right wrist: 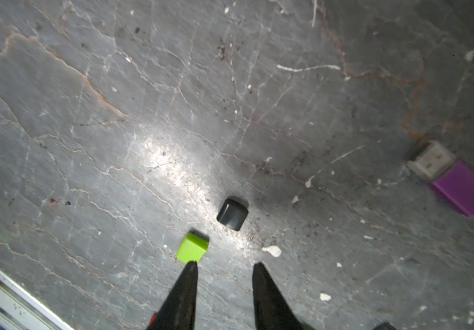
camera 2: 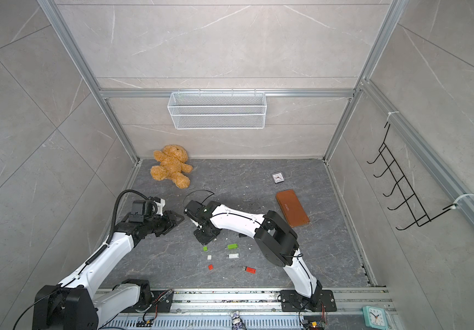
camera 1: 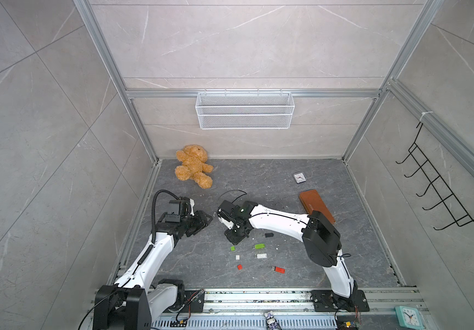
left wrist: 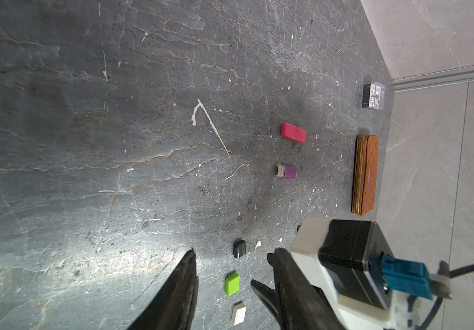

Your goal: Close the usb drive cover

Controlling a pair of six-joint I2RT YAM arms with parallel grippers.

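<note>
The purple USB drive [right wrist: 462, 187] lies on the grey table with its metal plug bare, at the right of the right wrist view. A small black cap [right wrist: 232, 214] rests apart from it, beside a green cap [right wrist: 193, 247]. Above the table, my right gripper points down with its fingers parted and nothing between them; both small caps are just beyond its fingertips in that view. To the left, my left gripper is open and empty. A pink-red closed-looking drive [left wrist: 293, 132] lies near the purple one in the left wrist view.
Green [camera 1: 259, 246], white [camera 1: 261, 255], red [camera 1: 278, 270] and black drives [camera 1: 269, 234] lie in front of the right arm. White [camera 1: 237, 257] and red caps [camera 1: 239, 267] sit left of them. A brown wallet [camera 1: 316, 205] and teddy bear [camera 1: 194, 166] are farther back.
</note>
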